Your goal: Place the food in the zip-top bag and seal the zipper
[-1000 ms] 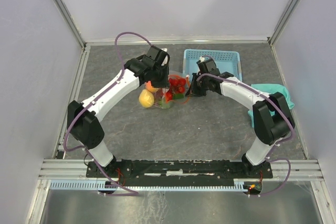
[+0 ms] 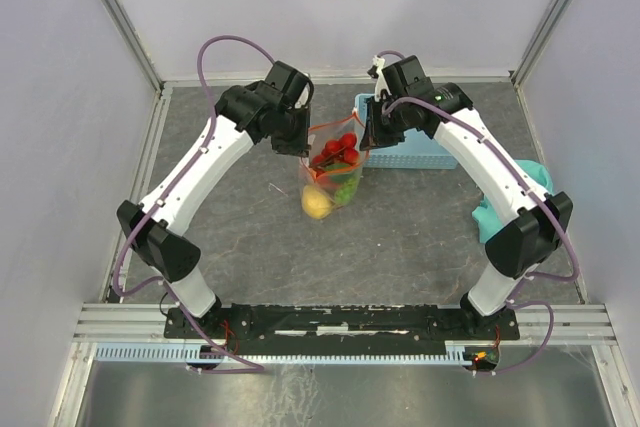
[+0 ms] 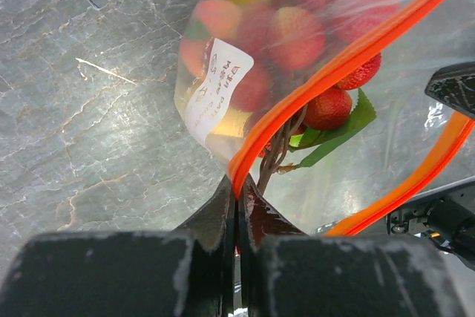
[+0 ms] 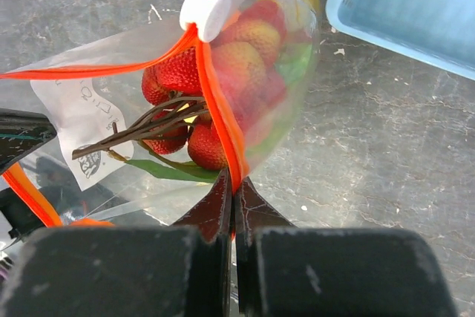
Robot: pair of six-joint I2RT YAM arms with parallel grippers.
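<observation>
The clear zip bag (image 2: 330, 197) with orange zipper hangs between my grippers, holding strawberries (image 2: 332, 152), a yellow fruit (image 2: 316, 203) and greens. My left gripper is shut on one orange zipper edge (image 3: 312, 88). My right gripper is shut on the opposite edge (image 4: 223, 116). The bag's mouth gapes, with brown stems (image 4: 133, 131) and a white slider (image 4: 205, 11) visible.
A blue basket (image 2: 420, 157) lies behind the bag to the right. A teal cloth (image 2: 490, 215) is at the right edge. The left and front of the table are clear.
Both grippers have risen with the bag, moving toward the back, and the left has moved leftward. The bag now hangs more upright, with the yellow fruit at its bottom.
</observation>
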